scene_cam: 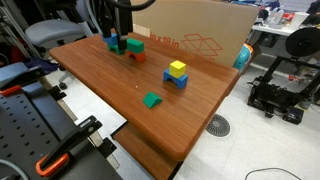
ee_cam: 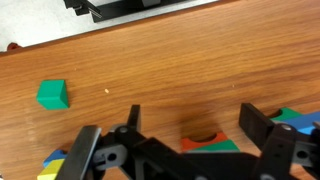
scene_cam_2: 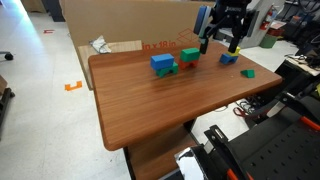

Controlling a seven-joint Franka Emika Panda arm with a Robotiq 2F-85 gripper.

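My gripper (scene_cam: 110,36) hangs open above the table, with nothing between its fingers; in the wrist view its fingertips (ee_cam: 133,118) stand wide apart. A green block (scene_cam_2: 190,54) sits on a red bridge-shaped block (scene_cam_2: 188,65). Beside that pair, a blue block (scene_cam_2: 162,61) rests on a green bridge-shaped block (scene_cam_2: 168,71). A yellow block (scene_cam: 177,69) tops a blue bridge-shaped block (scene_cam: 175,81). The lone green block (ee_cam: 53,94) lies directly on the wood. The arm partly hides the stacks in the wrist view.
The wooden table (scene_cam_2: 125,110) has wide bare areas around the blocks. A cardboard panel (scene_cam: 205,30) stands along its far edge. Black rails with red-trimmed ends (scene_cam: 60,150) lie close to the near side.
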